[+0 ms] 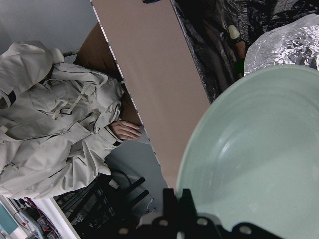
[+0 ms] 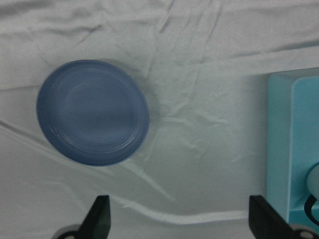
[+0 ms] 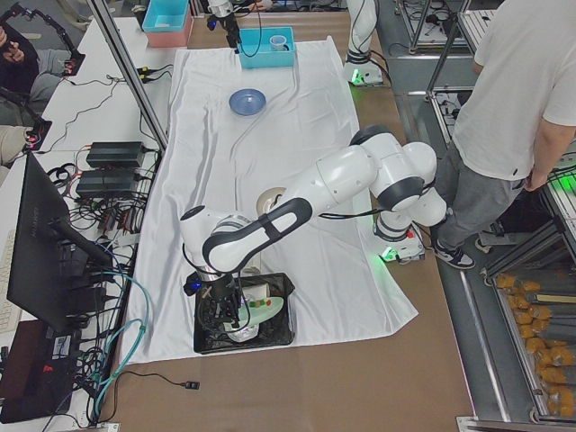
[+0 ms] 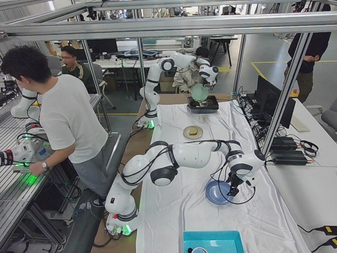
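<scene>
My left gripper grips the rim of a pale green plate (image 1: 249, 149), tilted over a black-lined bin (image 4: 202, 109) that holds a foil-covered item (image 1: 271, 45). My right gripper is open above the white cloth, with a blue plate (image 2: 92, 112) and a light-blue tray (image 2: 279, 144) below it. A cup (image 2: 313, 181) sits in that tray. A beige plate with a yellow item (image 4: 192, 132) lies on the cloth between the arms.
Monitors, black boxes and cables (image 3: 99, 180) line one side of the cloth. A person in white (image 3: 504, 108) stands on the other side. The cloth around the blue plate is mostly clear.
</scene>
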